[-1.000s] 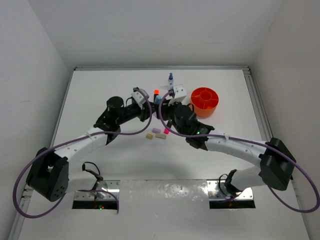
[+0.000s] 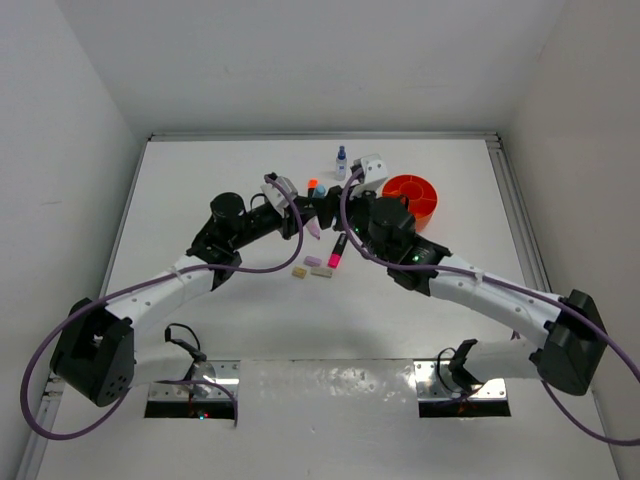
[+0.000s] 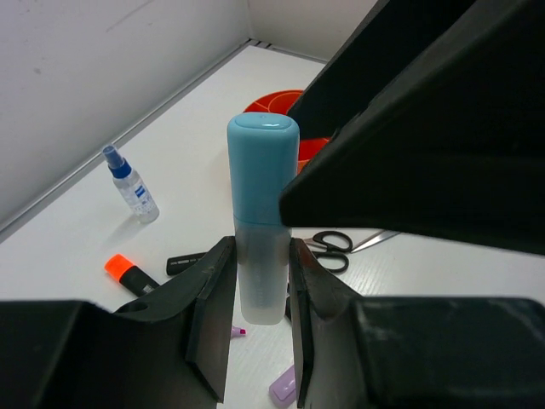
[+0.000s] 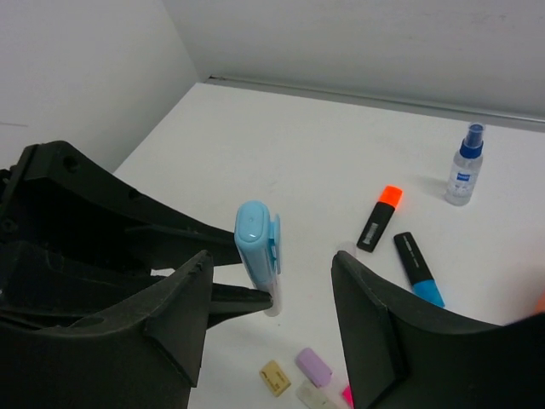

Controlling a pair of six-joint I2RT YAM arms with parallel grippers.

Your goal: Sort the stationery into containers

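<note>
My left gripper is shut on a pale blue-capped tube (image 3: 260, 170), held upright. Its fingers show around the tube's lower part in the right wrist view. My right gripper stands open, its fingers either side of that tube in its view, a little short of it or beside it; the exact gap is unclear. The red divided container (image 2: 410, 190) is at the back right, partly behind the right arm. An orange-capped highlighter (image 4: 379, 217), a blue-ended marker (image 4: 413, 264) and scissors (image 3: 332, 251) lie on the white table (image 2: 170, 190).
A spray bottle (image 4: 462, 175) stands at the back. Yellow (image 4: 275, 377), lilac (image 4: 313, 366) and grey (image 2: 321, 273) small pieces, plus a pink-ended marker (image 2: 337, 252), lie in the middle foreground. The table's left side is clear.
The right gripper and arm have shifted away from the held tube in the top view, to the right of where they were a second ago. The left arm is nearly still.
</note>
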